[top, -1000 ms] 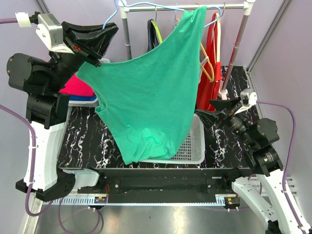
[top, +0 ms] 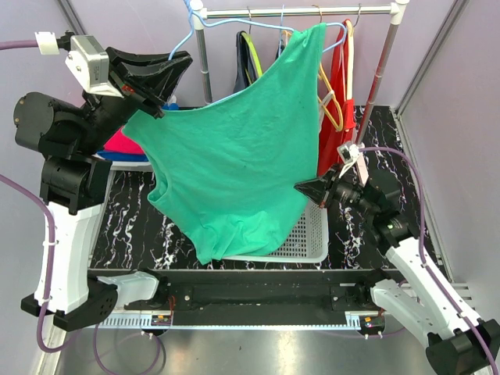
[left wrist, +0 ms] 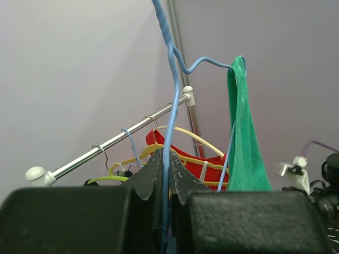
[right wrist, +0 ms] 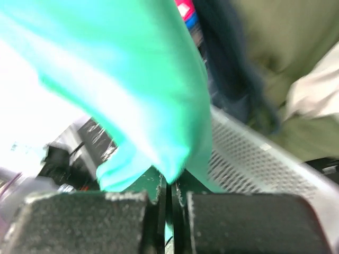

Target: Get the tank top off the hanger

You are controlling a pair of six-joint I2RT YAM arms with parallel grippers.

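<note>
The green tank top (top: 226, 172) hangs from a light blue wire hanger (top: 268, 25), one strap over the hanger's right end and the body sweeping down-left. My left gripper (top: 168, 74) is shut on the hanger, whose wire (left wrist: 170, 79) runs up from between the fingertips in the left wrist view. My right gripper (top: 301, 189) is at the tank top's right edge, low on the body. In the right wrist view its fingers are shut against green fabric (right wrist: 159, 106); whether any cloth is between them I cannot tell.
A rail (top: 297, 11) behind holds several hangers, with a red garment (top: 336, 74) and dark clothes. A white perforated basket (top: 316, 234) sits below the top on the dark marble surface (top: 375, 250), with folded pink and blue items at left.
My right gripper has moved left to the tank top's edge. The left gripper, hanger and top have shifted slightly down.
</note>
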